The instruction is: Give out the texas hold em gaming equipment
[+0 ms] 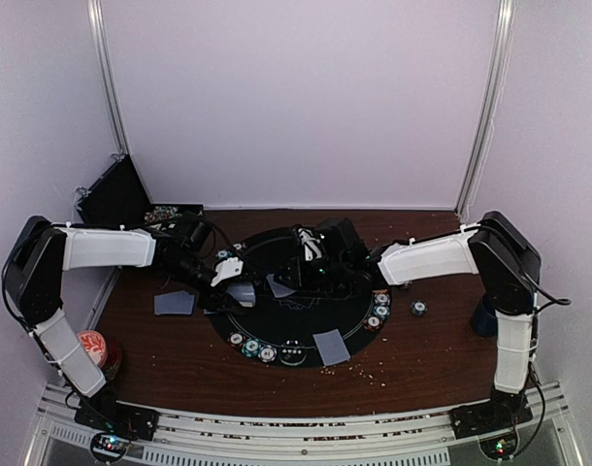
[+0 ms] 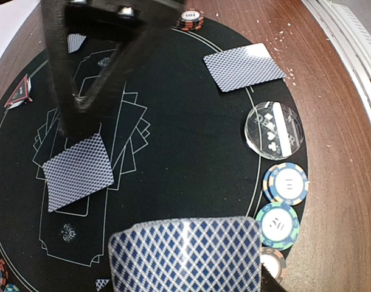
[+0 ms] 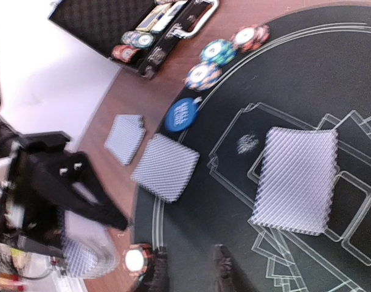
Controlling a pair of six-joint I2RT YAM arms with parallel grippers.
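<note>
A thick deck of blue-backed cards (image 2: 185,258) is held in my left gripper (image 1: 241,292), over the left part of the black poker mat (image 2: 191,140). Flat on the mat's middle lies a card (image 3: 298,179), also visible as a small card (image 1: 279,285) in the top view. My right gripper is close by, its fingertips apart with only mat showing between them. Another card (image 1: 331,348) rests at the mat's front edge. To the left, off the mat, is one more card (image 1: 175,302).
Chips (image 2: 277,225) and a clear dealer disc (image 2: 274,130) line the front rim. More cards (image 3: 166,167) and a blue disc (image 3: 181,114) are by the mat's edge. An open chip case (image 1: 121,194) stands back left. The two arms work close together.
</note>
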